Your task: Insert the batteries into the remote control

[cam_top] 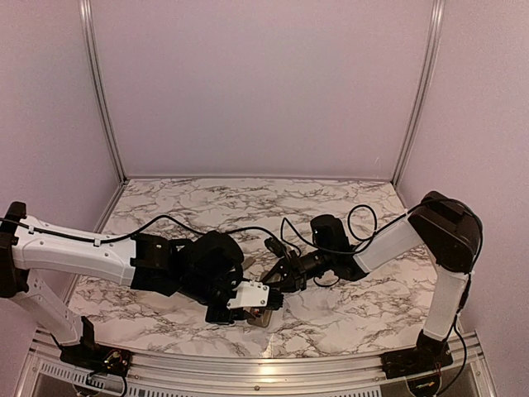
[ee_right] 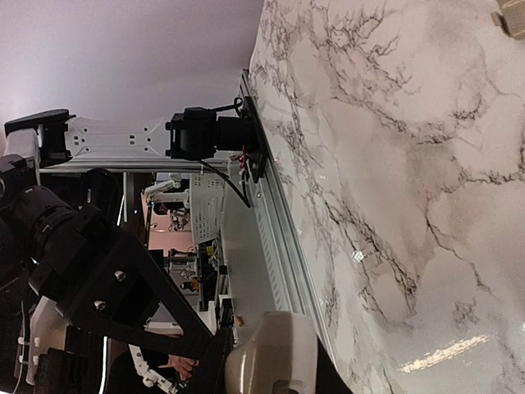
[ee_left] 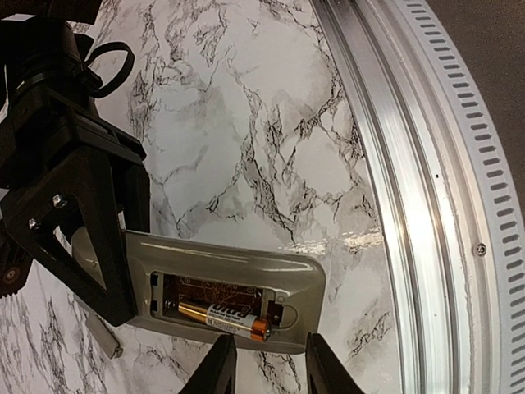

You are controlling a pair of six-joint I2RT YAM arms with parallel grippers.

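The grey remote (ee_left: 141, 254) lies back up with its compartment open; one battery (ee_left: 236, 320) sits inside along one side, and the rest of the compartment is bare. My right gripper (cam_top: 274, 279) is shut on the remote's end, which also shows as a pale rounded body (ee_right: 271, 357) in the right wrist view. My left gripper is over the compartment end of the remote, fingertips apart and part open, nothing seen between them. In the top view the left arm hides much of the remote. A small grey piece (ee_left: 102, 335) lies on the marble beside it.
The marble table (cam_top: 182, 327) is mostly clear around the remote. A metal rail (ee_left: 369, 123) runs along the front edge. Walls close off the back and sides.
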